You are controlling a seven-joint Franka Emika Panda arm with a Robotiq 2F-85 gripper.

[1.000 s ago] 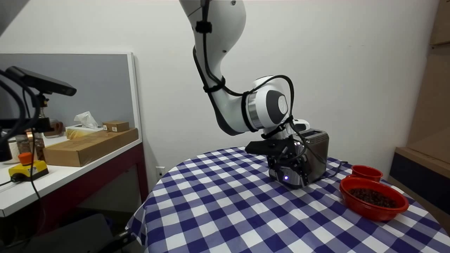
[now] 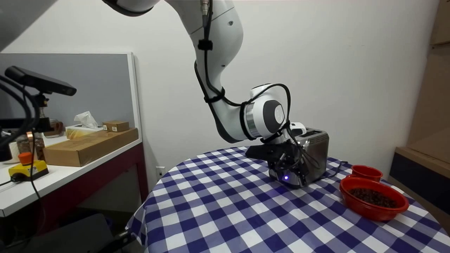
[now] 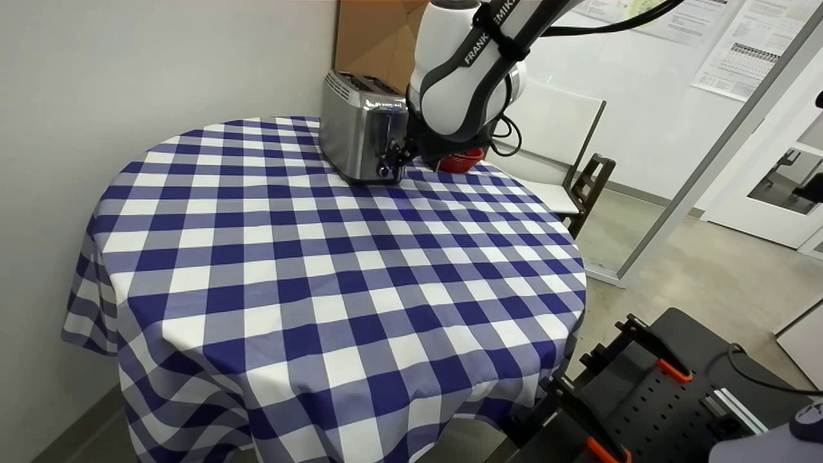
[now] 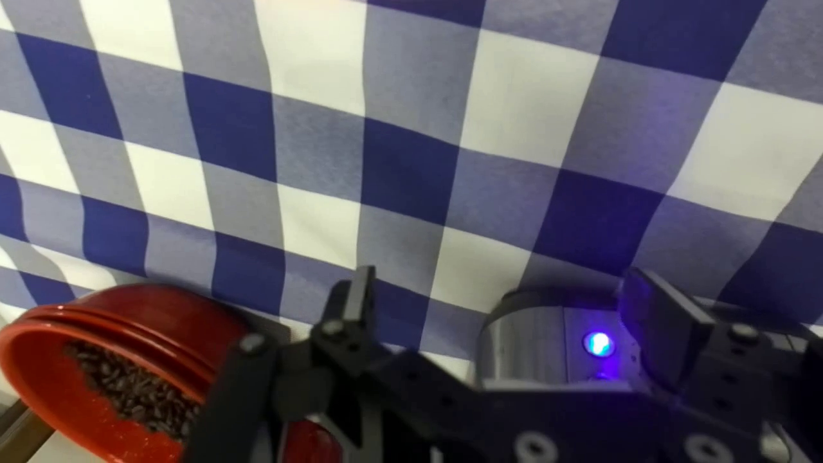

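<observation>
A silver toaster (image 2: 319, 147) stands upright on the checked tablecloth, close to the wall. My gripper is low against its front end, pointing down, with its two fingers wide apart. In the wrist view a lit blue-white button (image 4: 598, 344) on the toaster (image 4: 524, 343) shows just left of the right-hand finger (image 4: 663, 324). Nothing is held between the fingers. In exterior view 2 the gripper partly hides the toaster's front corner; whether a finger touches the toaster, I cannot tell.
A red bowl (image 2: 374, 211) of dark beans and a red cup (image 2: 367, 171) sit to the toaster's right. The toaster's cord (image 2: 337, 169) lies on the cloth beside it. Most of the tablecloth (image 3: 308, 270) is bare.
The arm and gripper have come down slightly in front of the toaster. The toaster, its lit button, the bowl and the cup look the same as before.
</observation>
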